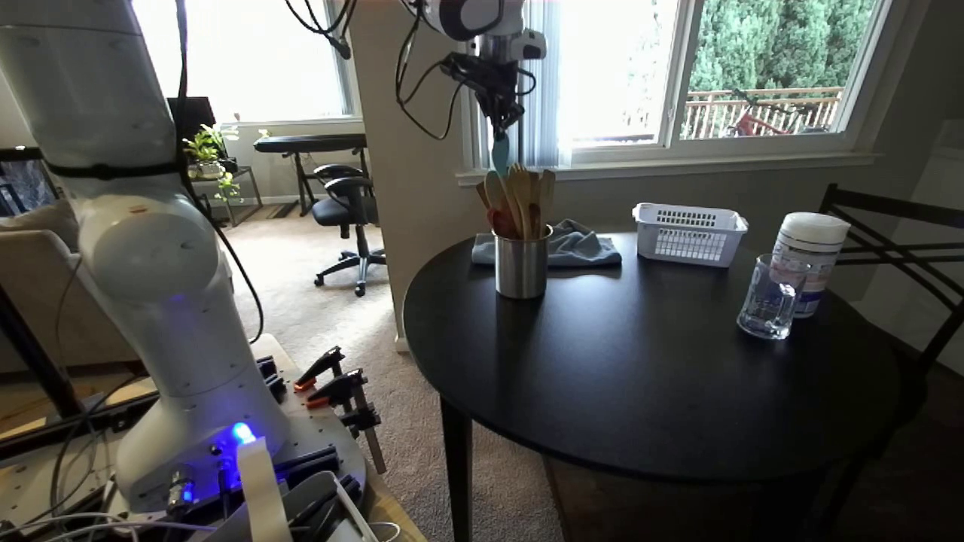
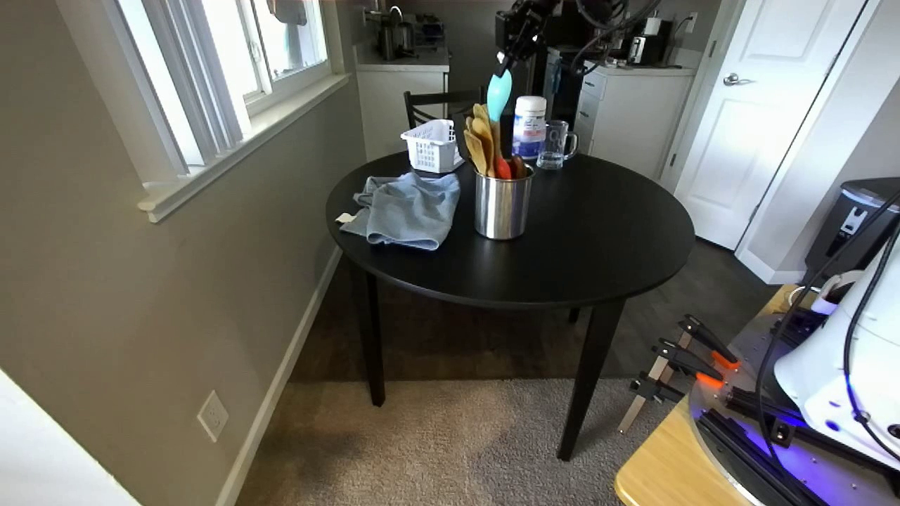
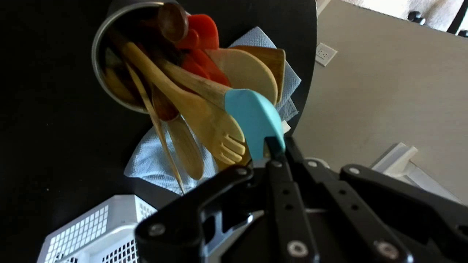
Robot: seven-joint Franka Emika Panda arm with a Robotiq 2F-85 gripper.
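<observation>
My gripper is shut on the tip of a blue spatula (image 3: 252,111), whose head is turquoise and whose handle is wooden. In exterior view 2 the spatula (image 2: 498,94) stands nearly upright, its head above the other utensils. The lower end of its handle is hidden among wooden spoons, a wooden fork (image 3: 210,122) and red utensils (image 3: 204,33). All of these stand in a steel canister (image 1: 521,266) on the black round table (image 1: 623,361). Above the canister hangs my gripper (image 1: 499,132) in exterior view 1.
Behind the canister lies a grey-blue cloth (image 2: 409,211). A white basket (image 1: 689,236) sits near the table's window side. Toward the chair stand a glass mug (image 1: 770,298) and a white tub (image 1: 818,244). The table's middle and front are bare.
</observation>
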